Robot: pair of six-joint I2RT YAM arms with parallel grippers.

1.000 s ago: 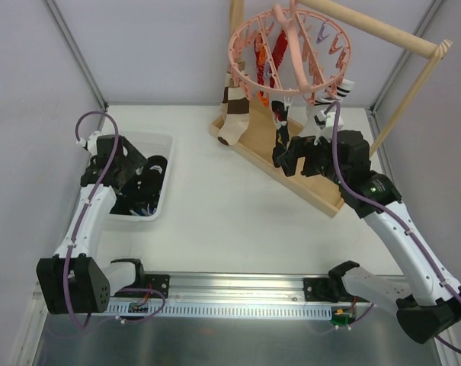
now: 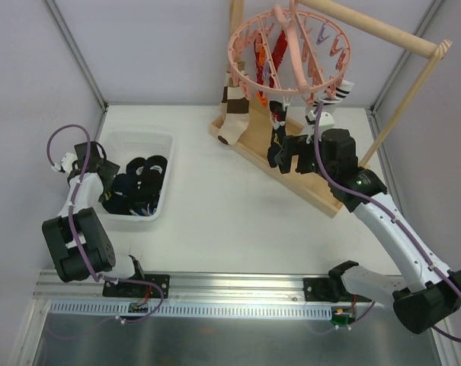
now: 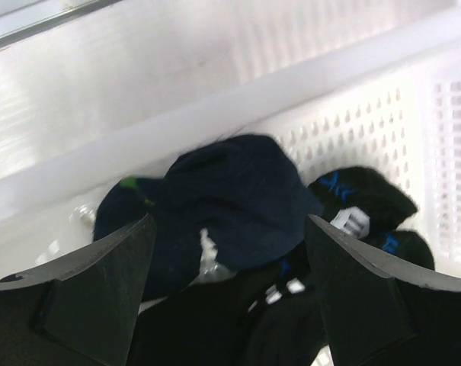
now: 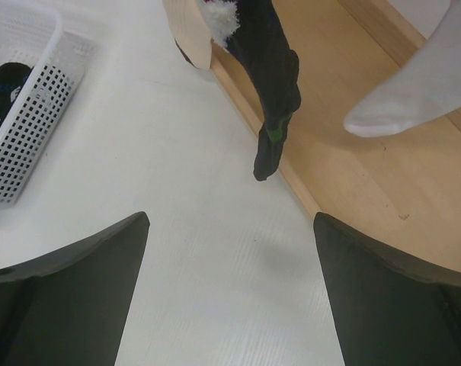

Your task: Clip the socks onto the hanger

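Note:
The pink clip hanger (image 2: 289,53) hangs from a wooden frame, with several socks on it, among them a black sock (image 4: 268,91) and a white one (image 4: 409,91). Dark socks (image 3: 238,198) lie in the white basket (image 2: 142,137) on the left. My left gripper (image 2: 100,168) is over the basket's left side, its fingertips apart just above the socks, nothing clearly held between them. My right gripper (image 2: 291,152) stands open by the hanging black sock, below the hanger, with nothing between its fingers.
A wooden tray (image 2: 306,191) lies under the hanger, bounded by the slanting pole (image 2: 403,103) at right. The white table (image 2: 222,213) is clear in the middle and front.
My left arm moved left from over the middle of the basket to its left side, the gripper lower among the socks. My right gripper shifted slightly left.

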